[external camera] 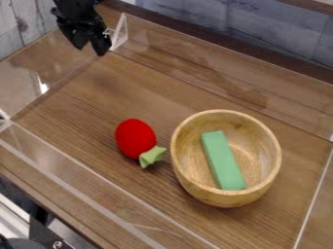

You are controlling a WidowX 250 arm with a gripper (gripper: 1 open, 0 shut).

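Note:
My gripper point(85, 37) is at the top left of the camera view, open and dark, above the wooden tray floor near its back left, away from the objects. A red, round object point(135, 137) with a light green piece beside it lies at the lower middle. A tan bowl point(244, 132) at the lower right holds a long green block point(223, 159).
The wooden tray point(189, 70) is mostly clear in its middle and upper right. Its walls run along the back and left edges.

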